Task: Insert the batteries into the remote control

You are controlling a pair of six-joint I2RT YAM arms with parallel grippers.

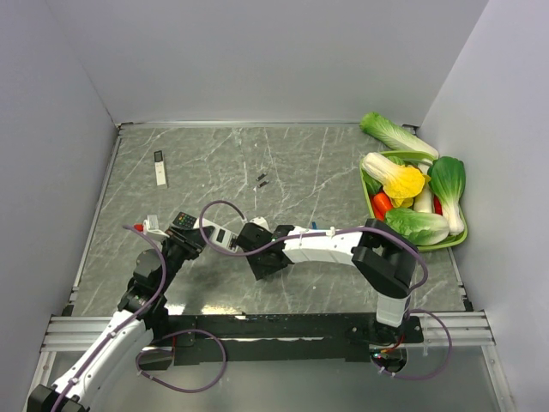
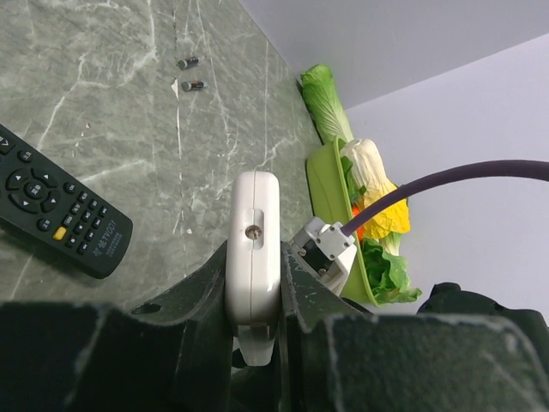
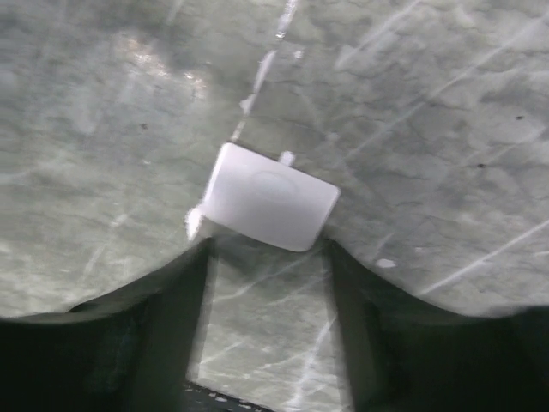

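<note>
My left gripper is shut on the white remote control, seen end-on in the left wrist view. From above, the remote's back shows dark slots and reaches toward the right arm. Two small batteries lie on the table at the middle back. In the right wrist view a small white battery cover lies flat on the table, just ahead of the blurred fingertips of my right gripper. Those fingers stand apart on either side of its near edge, without visible contact. From above, the right gripper hides the cover.
A black remote lies close to the left gripper, and another white-and-black one at the far left. On the right stands a green basket of vegetables. A purple cable arches over the right gripper. The table's back middle is mostly clear.
</note>
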